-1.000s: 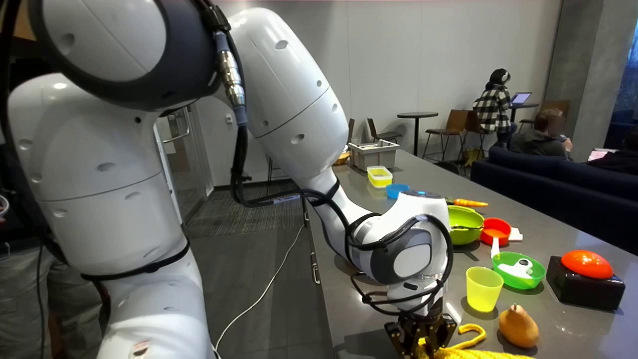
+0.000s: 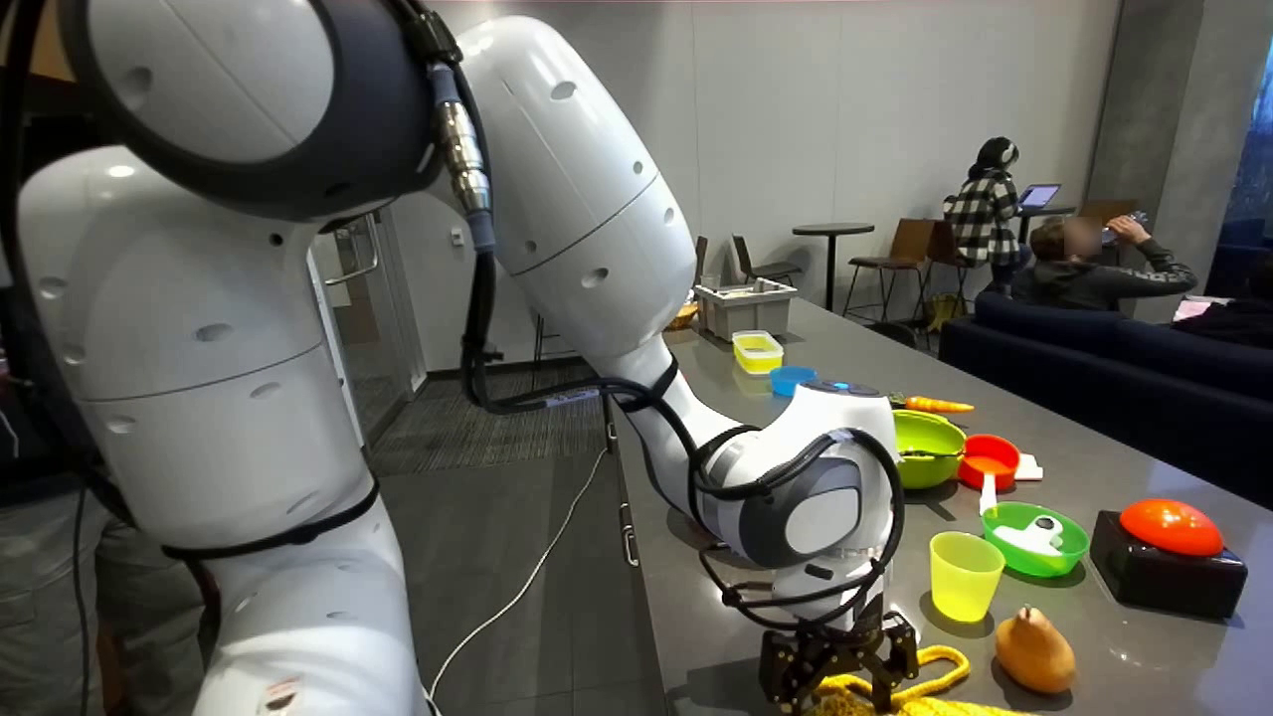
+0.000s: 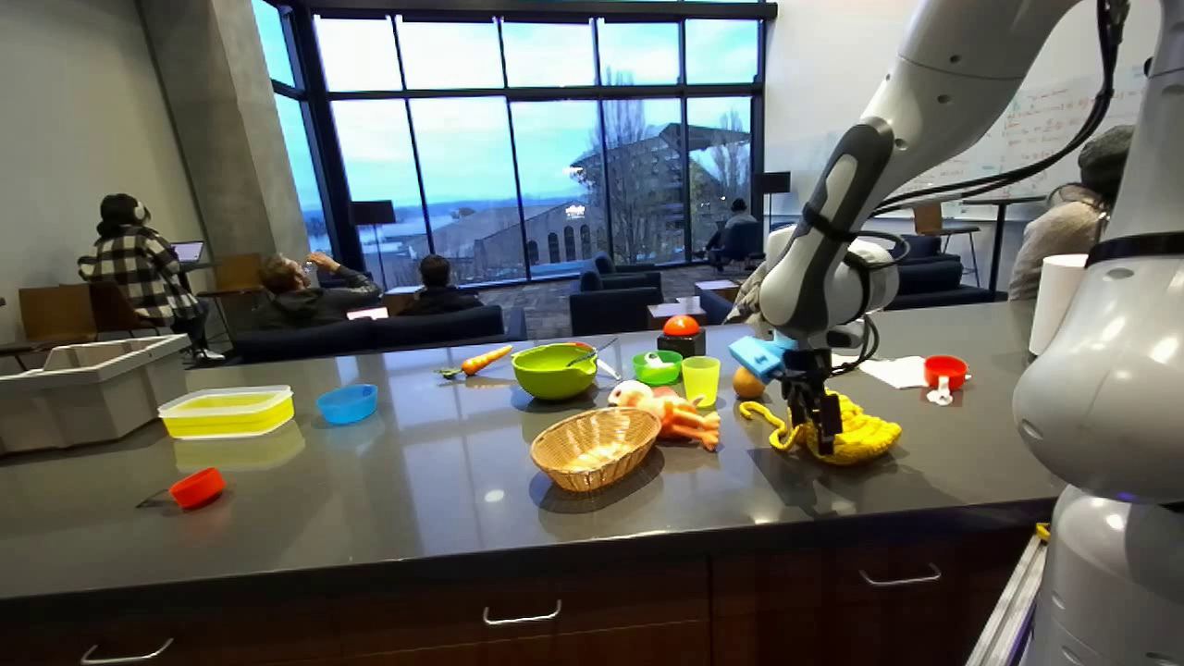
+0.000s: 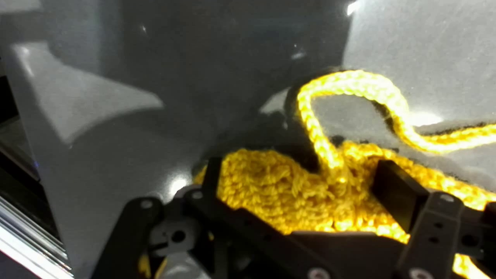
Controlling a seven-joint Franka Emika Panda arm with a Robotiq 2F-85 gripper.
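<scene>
A yellow knitted piece (image 3: 862, 433) with a braided cord (image 4: 358, 84) lies on the grey counter. My gripper is open directly over it, pointing down, one finger on either side of the knit's near part. In the wrist view the right finger (image 4: 398, 195) overlaps the knit, while the left one stands at its left edge. Whether the fingertips touch the knit or the counter, I cannot tell. From the first exterior view, only the cord and a strip of the knit show below the gripper (image 2: 838, 680) at the bottom edge.
Close by stand a pear (image 2: 1034, 650), a yellow-green cup (image 2: 964, 575) and a red button on a black box (image 2: 1170, 561). A wicker basket (image 3: 596, 448) and an orange doll (image 3: 677, 416) lie to the left in the second exterior view. Bare counter (image 3: 366, 488) stretches along the front.
The gripper's fingers have spread wider apart, and the yellow knit beneath has shifted a little. The arm itself stays nearly in place.
</scene>
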